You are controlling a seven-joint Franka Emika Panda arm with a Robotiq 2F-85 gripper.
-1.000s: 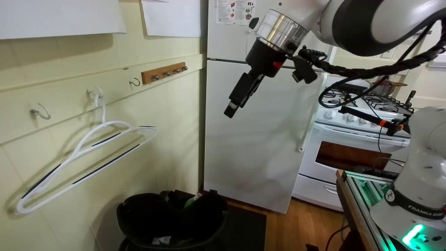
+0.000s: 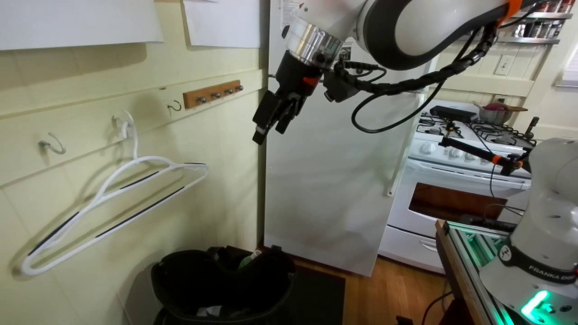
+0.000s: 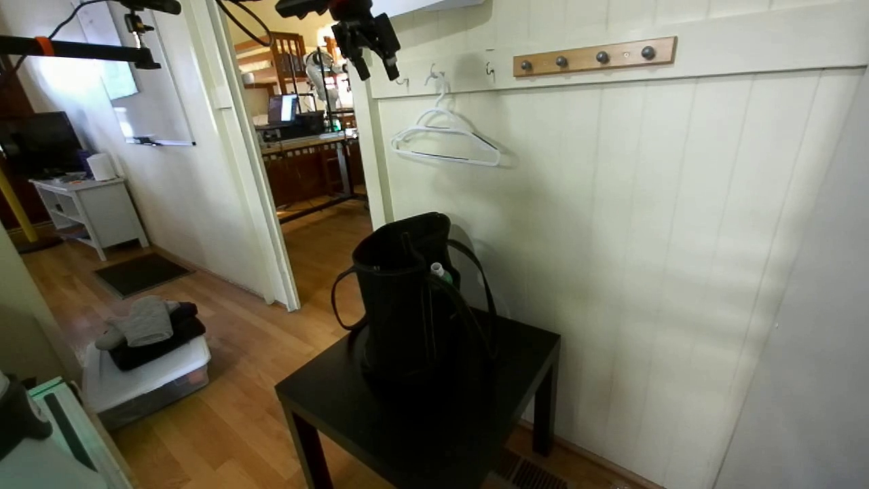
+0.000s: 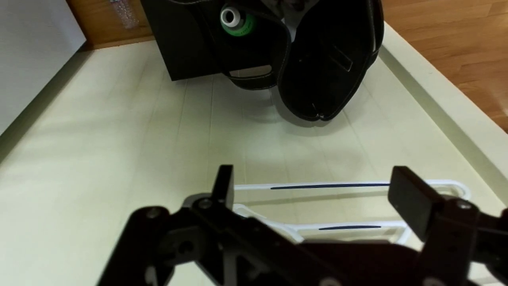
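A white hanger (image 2: 116, 187) with dark strips hangs from a wall hook, in exterior view 1 at the left. My gripper (image 2: 273, 130) is in the air to its right, higher up and apart from it. In the wrist view the fingers (image 4: 224, 186) stand wide apart with nothing held; the hanger (image 4: 328, 185) shows beyond the gap, against the wall. Exterior view 2 has the gripper (image 3: 379, 72) at the top edge and the hanger (image 3: 444, 155) below the hooks, to the right of it.
A black bag (image 3: 399, 285) with a green bottle (image 4: 238, 24) in it stands on a black table (image 3: 326, 399) beneath the hanger. A wooden peg rail (image 2: 212, 94) and single hooks line the wall. The fridge (image 2: 319, 184) closes off the corner.
My arm has moved left in exterior view 1, closer to the wall and hanger. Its wrist has turned, so both fingers now show apart. The hanger's near end has swung slightly.
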